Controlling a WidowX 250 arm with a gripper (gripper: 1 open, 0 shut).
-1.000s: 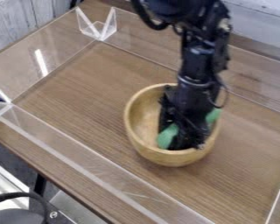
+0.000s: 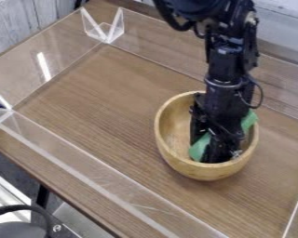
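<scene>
A tan wooden bowl (image 2: 175, 139) stands on the wooden table at the right of the camera view. My black gripper (image 2: 219, 135) reaches down into it from above. A green object (image 2: 248, 124) lies inside, largely hidden behind the gripper. The fingers are dark and overlap the green object; whether they are closed on it is hard to see, though they appear to be shut around it.
The table (image 2: 89, 112) is mostly clear to the left. Clear plastic edging runs along its left and front sides. A small clear folded piece (image 2: 101, 28) is at the back left. A white wall is behind.
Since one second ago the bowl and gripper have shifted to the right. Over the last second the arm has become slightly more upright, still down in the bowl.
</scene>
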